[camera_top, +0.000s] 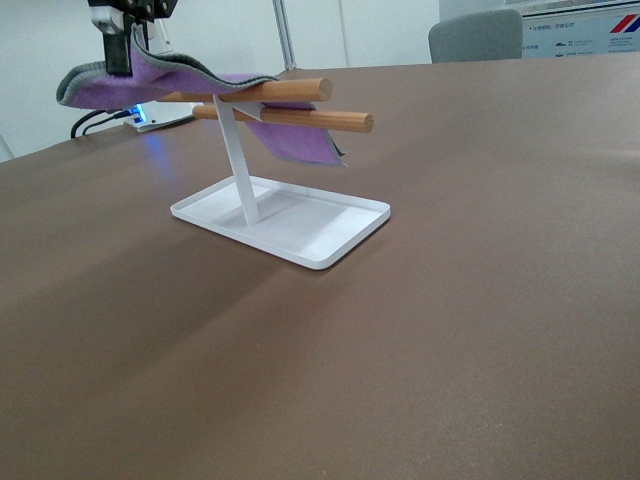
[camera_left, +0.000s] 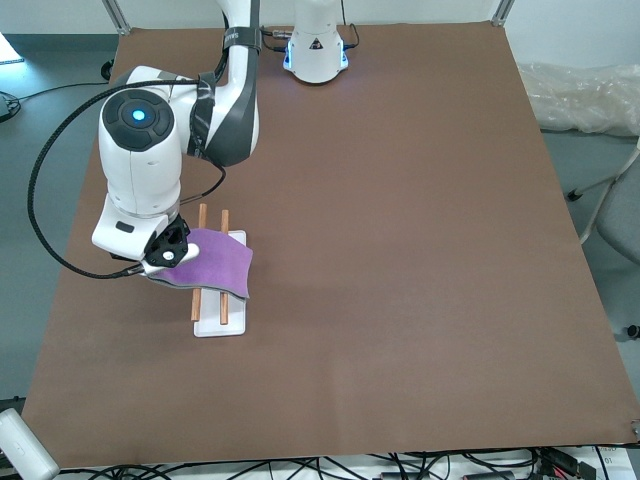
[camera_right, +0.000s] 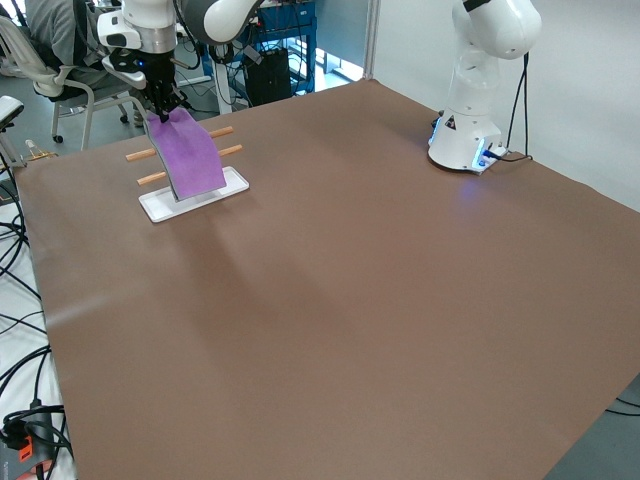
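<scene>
A purple cloth with grey edging (camera_left: 212, 262) (camera_top: 300, 145) (camera_right: 190, 155) is draped over the wooden bars (camera_top: 285, 92) of a small white-based rack (camera_top: 330, 230) (camera_right: 210, 200) on the brown table. My gripper (camera_top: 118, 62) (camera_right: 160, 113) is at the cloth's far edge from the right view, its black fingers against the raised, folded end in the top view. The cloth's edge is pinched between the fingers; in the left view the arm's white housing hides them.
My own white arm base (camera_left: 315, 60) (camera_right: 465, 140) stands at the table's far side. Most of the brown tabletop (camera_left: 400, 250) is bare. Cables and a chair lie beyond the edges.
</scene>
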